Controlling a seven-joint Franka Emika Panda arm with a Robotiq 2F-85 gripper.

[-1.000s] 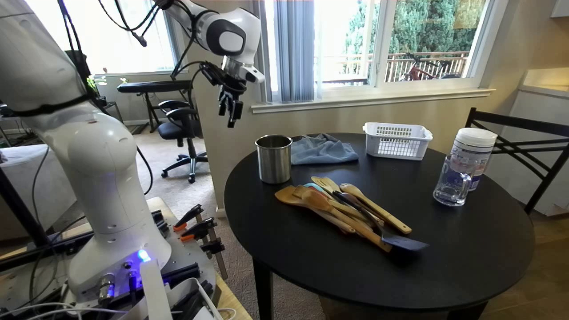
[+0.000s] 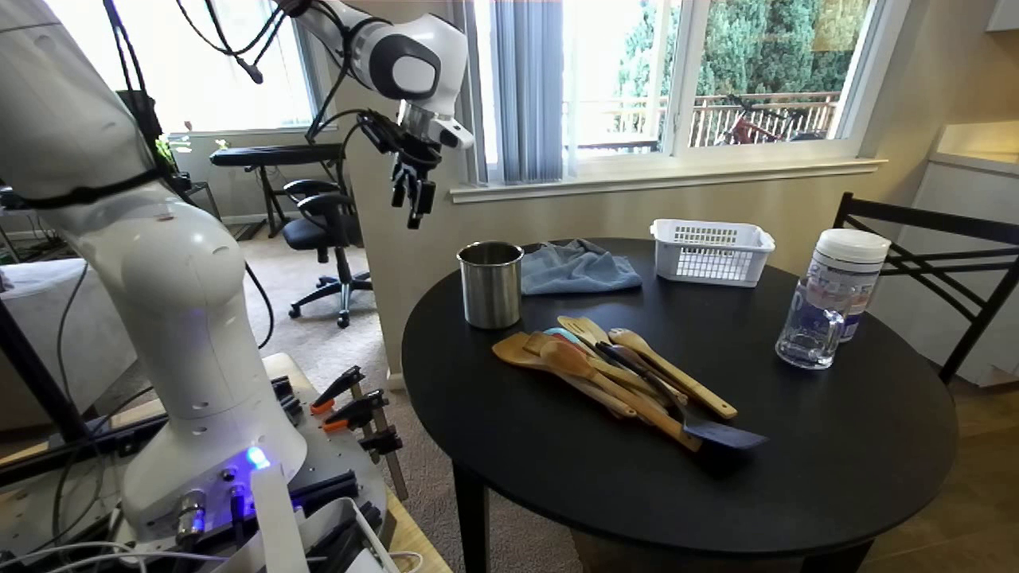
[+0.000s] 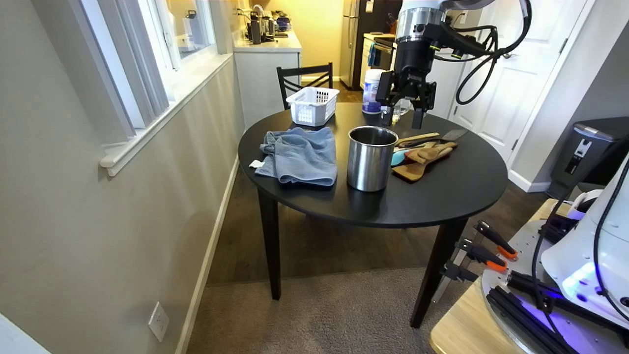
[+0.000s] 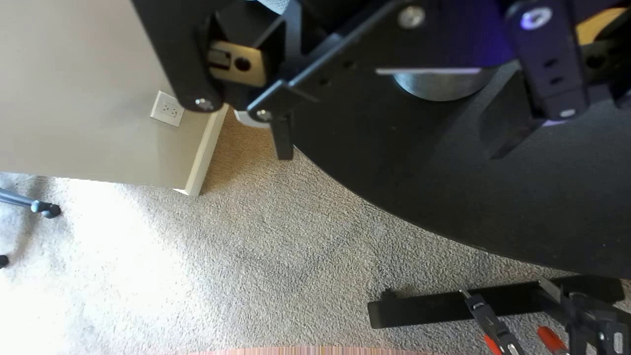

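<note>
My gripper (image 2: 405,212) hangs in the air above and to the left of the table in exterior view 1. Exterior view 2 shows the gripper (image 3: 401,121) open, its two fingers apart and nothing between them. Below it in that view stands an upright steel canister (image 3: 369,162); its lower wall (image 4: 440,87) peeks out under the gripper body in the wrist view. A loose pile of utensils lies on the table, among them a wooden spoon (image 2: 568,361) and a dark spatula (image 2: 726,434). Behind the canister rests a crumpled blue cloth (image 2: 579,268).
A white basket (image 2: 712,253) sits at the table's back. On the right stand a clear glass mug (image 2: 808,334) and a white-lidded tub (image 2: 853,245). The front of the black table (image 2: 573,477) is bare. A wall and window border the far side.
</note>
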